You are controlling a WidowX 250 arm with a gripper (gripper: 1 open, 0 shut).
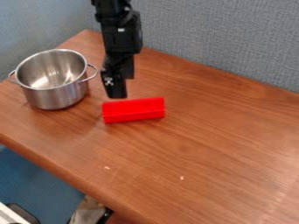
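Note:
A bright red rectangular block (133, 110) lies on the wooden table in the middle left of the camera view. The black gripper (117, 85) points down just behind the block's left end, beside the right handle of a steel pot (52, 80). I cannot clearly see a gap between its fingers, and nothing shows held in it.
The wooden table (216, 149) is clear to the right and in front of the block. Its left edge runs diagonally below the pot. Grey padded walls stand behind.

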